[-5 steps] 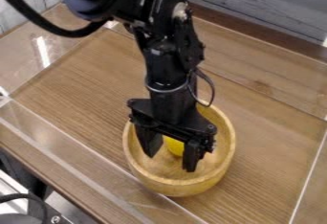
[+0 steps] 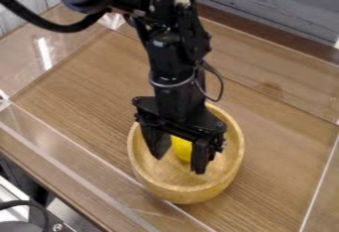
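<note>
My black gripper (image 2: pixel 177 149) reaches down from the top of the camera view into a tan round bowl (image 2: pixel 192 186) near the front middle of the wooden table. Its two fingers stand open over a small yellow object (image 2: pixel 183 149) inside the bowl, one finger to each side of it. The object is partly hidden by the gripper.
The wooden tabletop (image 2: pixel 73 97) is clear to the left and right of the bowl. Grey boards run along the back right. A black cable hangs at the lower left beyond the table's edge.
The arm and gripper have shifted very slightly over the bowl. The bowl and yellow object look much the same.
</note>
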